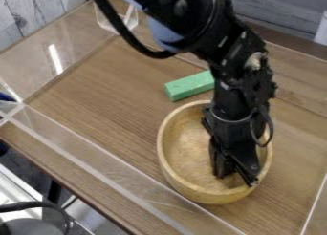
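The black arm comes down from the top centre to my gripper (234, 168), whose fingers are low inside a round wooden bowl (183, 158) on the tabletop. The gripper looks shut, with no object visible between its fingers, though the tips are dark and hard to make out. The arm covers much of the bowl's right part.
A green block (189, 85) lies just behind the bowl. The wooden table (90, 105) is bare to the left, edged by clear plastic. A wall (294, 19) runs along the back, and cables show at the lower left.
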